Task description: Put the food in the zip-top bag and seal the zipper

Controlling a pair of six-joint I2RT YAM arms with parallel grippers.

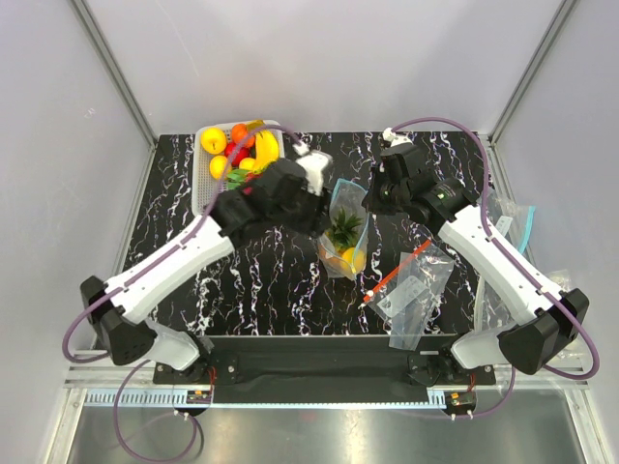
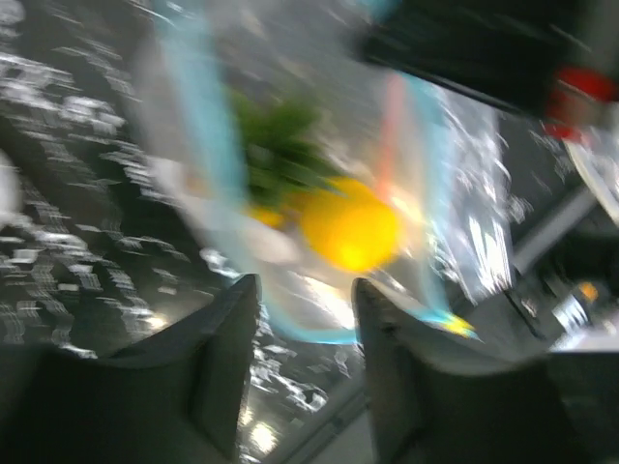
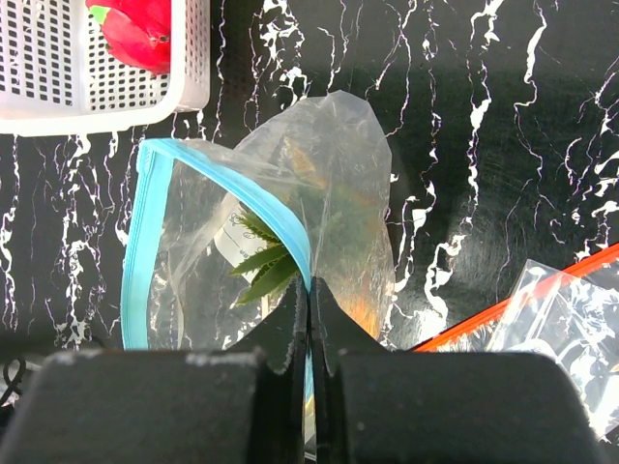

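Observation:
The zip bag (image 1: 343,237) stands mid-table with its blue zipper rim, holding green leaves and a yellow fruit; in the right wrist view the leaves (image 3: 266,271) show through the plastic. My right gripper is shut on the bag's blue zipper rim. My left gripper, blurred in motion, is above the bag at its left, its fingers apart with nothing clearly between them.
A white basket of fruit (image 1: 201,184) sits at the back left. Flat empty bags, one with an orange zipper (image 1: 411,259), lie to the right. The front-left table is clear.

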